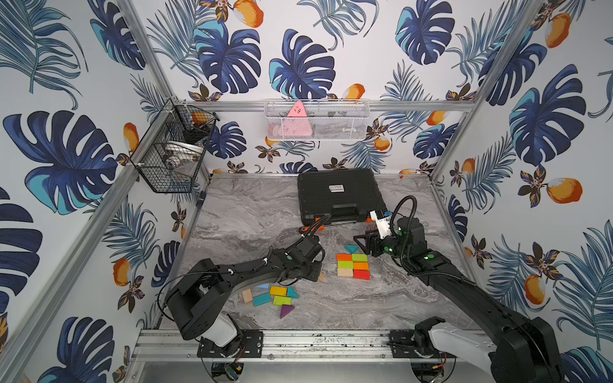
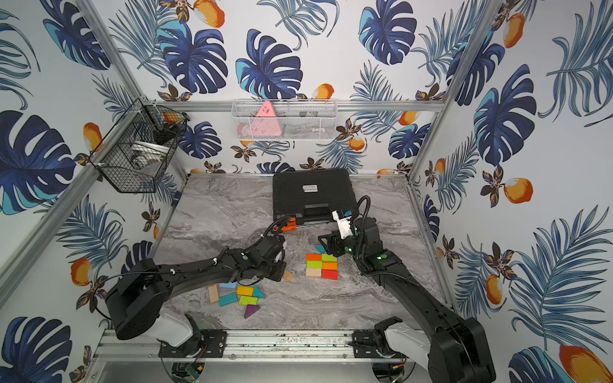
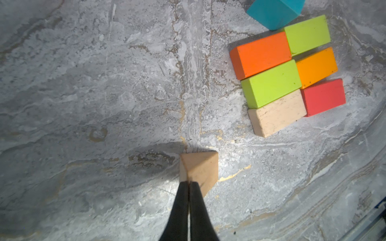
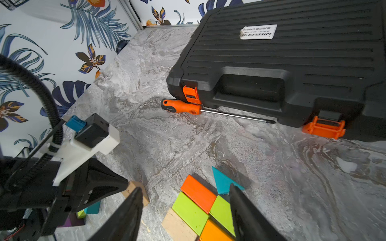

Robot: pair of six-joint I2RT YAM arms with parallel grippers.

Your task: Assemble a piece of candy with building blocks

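A flat group of blocks forms two columns on the table: an orange block [image 3: 263, 54], a green block [image 3: 273, 82] and a wooden block [image 3: 279, 112] in one, a light green block [image 3: 308, 34], a yellow-orange block [image 3: 317, 66] and a red block [image 3: 324, 97] in the other. At the far end stands a blue triangle [image 4: 225, 182]. A wooden triangle [image 3: 205, 170] lies apart, left of the group. My left gripper is shut at this triangle, nothing visible between its fingers; contact cannot be made out. Above the group's far end, my right gripper is open and empty.
Loose blocks, including a yellow one [image 1: 278, 290] and a purple triangle [image 1: 286, 310], lie near the left arm. A black case [image 1: 338, 194] and an orange-handled screwdriver [image 4: 183, 106] sit at the back. Bare table surrounds the group's near side.
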